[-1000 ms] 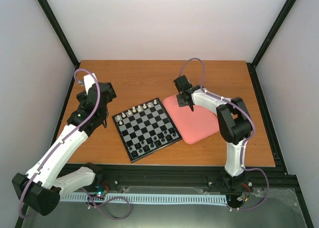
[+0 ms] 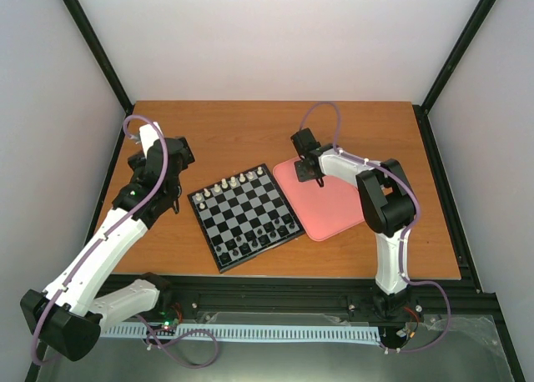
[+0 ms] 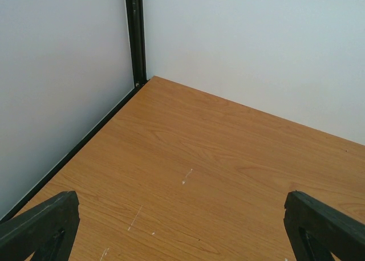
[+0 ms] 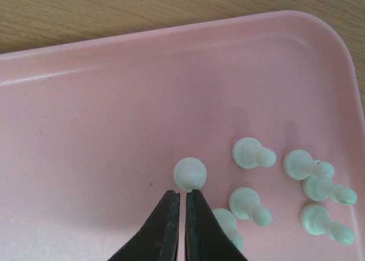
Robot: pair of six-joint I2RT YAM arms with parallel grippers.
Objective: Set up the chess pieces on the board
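The chessboard (image 2: 242, 208) lies at an angle in the table's middle. White pieces (image 2: 233, 180) line its far edge, and black pieces (image 2: 244, 248) fill the near side. Over the far left of the pink tray (image 2: 335, 211), my right gripper is shut, with a white pawn (image 4: 190, 172) at its fingertips; its head is hidden between them. Several white pawns (image 4: 248, 153) stand upright close by in the tray. My left gripper is open and empty, its fingers (image 3: 319, 221) wide apart above bare wood left of the board.
The tray's raised rim (image 4: 188, 33) and rounded corner curve around the pawns, with bare tray on the other side. Bare tabletop (image 2: 242, 132) stretches behind the board. A dark frame post (image 3: 136, 39) stands at the far left corner.
My right arm has lowered and shifted slightly over the tray. The left arm and the board stay as they were.
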